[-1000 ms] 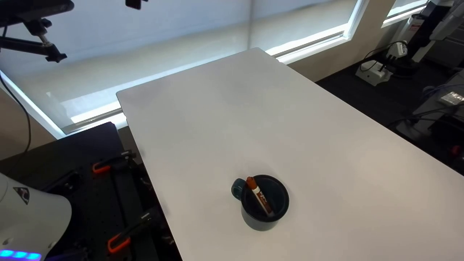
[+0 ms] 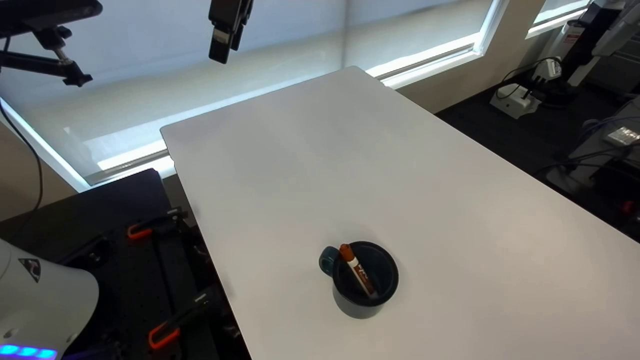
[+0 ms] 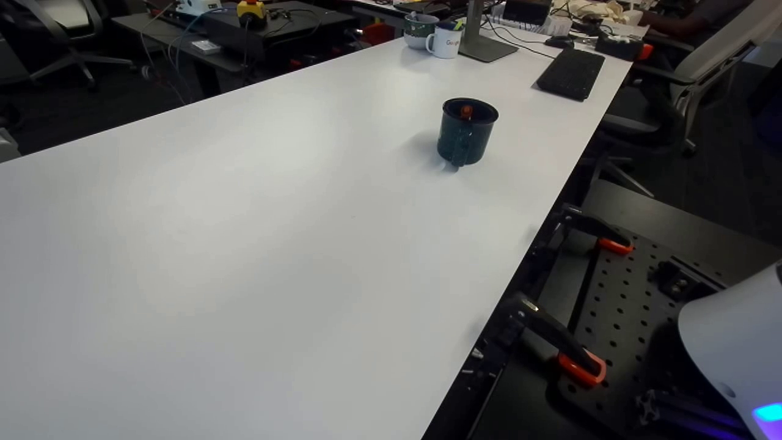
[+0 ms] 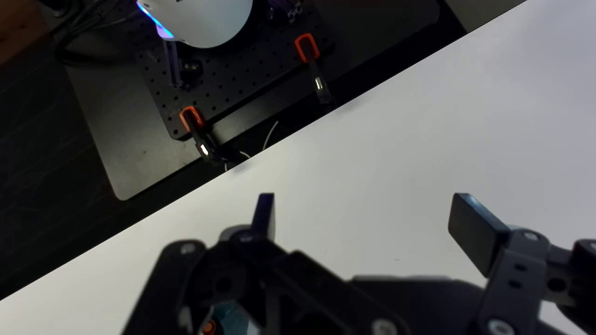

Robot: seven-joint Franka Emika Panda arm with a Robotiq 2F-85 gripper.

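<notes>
A dark teal mug stands upright on the white table, its handle toward the robot's base. Inside it leans a marker with an orange-brown cap and a white and brown body. From the other side the mug shows at the right of the table, only the marker's cap visible inside. My gripper is open and empty, its fingers wide apart. High above the table in exterior view 1, a finger of it hangs well away from the mug. Part of the mug peeks out below the gripper's linkage in the wrist view.
Most of the white table is bare. Beyond the mug in exterior view 2 are a white mug, a green patterned mug, a monitor stand and a keyboard. Clamps line the robot-side edge.
In exterior view 1 the gripper has come lower and a little to the right, showing more of itself. The mug and the marker have stayed where they were.
</notes>
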